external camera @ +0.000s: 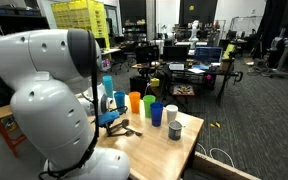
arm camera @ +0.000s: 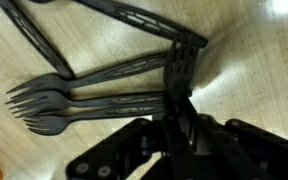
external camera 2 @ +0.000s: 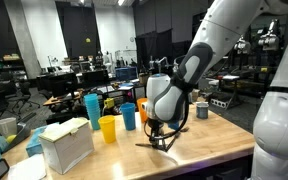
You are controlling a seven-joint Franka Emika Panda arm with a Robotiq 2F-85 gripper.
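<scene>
Black plastic forks (arm camera: pixel 104 101) lie fanned out on the wooden table in the wrist view, their tines toward the left. My gripper is shut on one black fork (arm camera: pixel 179 68), whose tines extend beyond the fingertips across the handles of the others. The fork's handle is hidden by the gripper. In the second exterior view, the gripper (external camera 2: pixel 158 134) is low over the table beside the dark utensils. Its fingers are too small there to show detail.
Several cups stand around the work area, among them an orange cup (external camera: pixel 135 102), a blue cup (external camera: pixel 156 113) and a grey metal mug (external camera: pixel 175 130). A white box (external camera 2: pixel 67 145) sits to the left in the second exterior view. The table's front right is bare.
</scene>
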